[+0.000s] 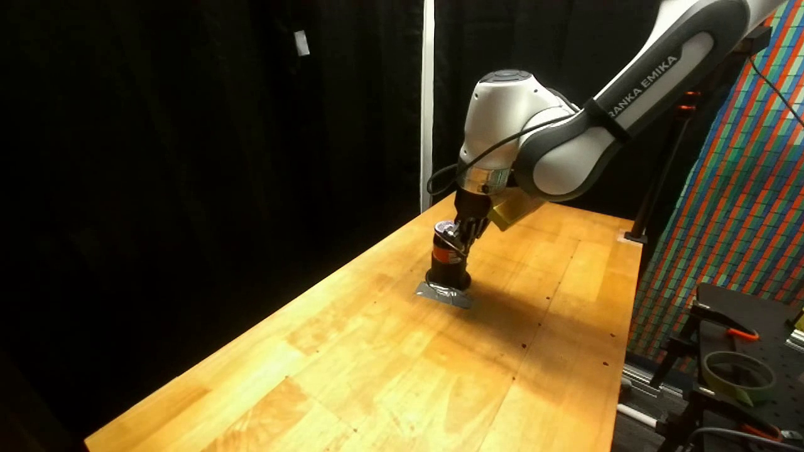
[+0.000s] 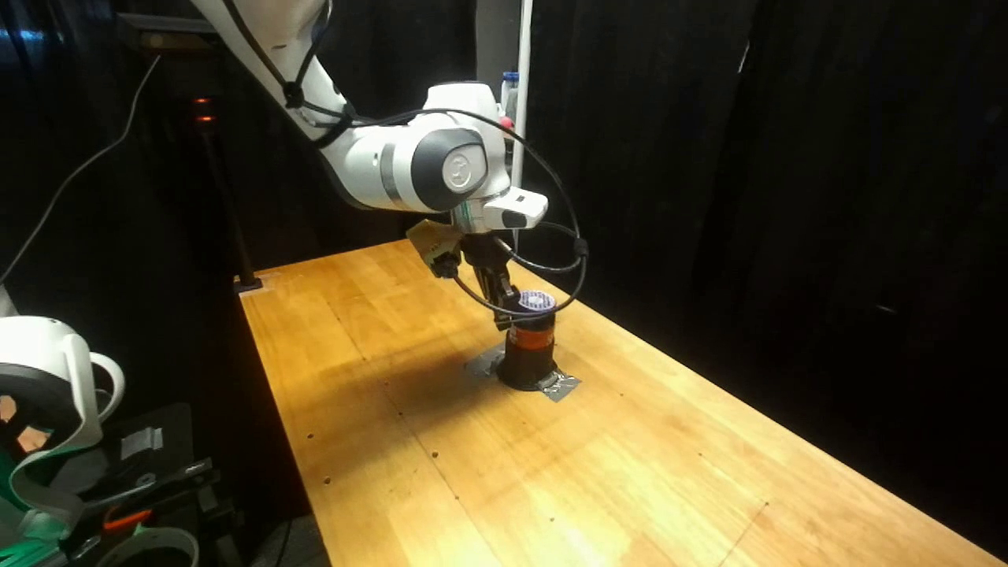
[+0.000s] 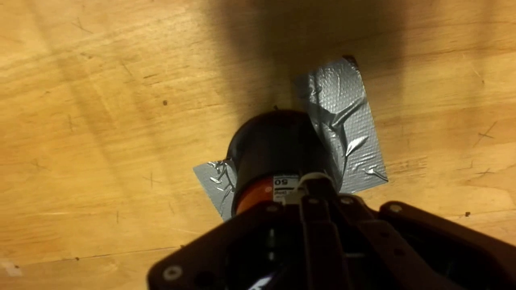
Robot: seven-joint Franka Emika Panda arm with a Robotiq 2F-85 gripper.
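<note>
A black canister (image 1: 448,267) with an orange label band and a pale, dotted top stands upright on the wooden table. Grey tape (image 3: 355,130) runs from its base onto the tabletop, with a second piece of tape (image 3: 211,181) on the other side. My gripper points down against the canister's upper side, its fingers shut. In the second exterior view the gripper (image 2: 510,313) overlaps the upper edge of the canister (image 2: 527,354). A thin dark strip or cord appears at the canister's top by the fingertips; whether it lies between them is unclear.
The wooden table (image 1: 362,354) is otherwise bare, with wide free room in front of the canister. A black cable (image 2: 578,246) loops from the arm past the canister. Beyond one edge stands a dark side table (image 1: 754,331) with clamps and a tape roll.
</note>
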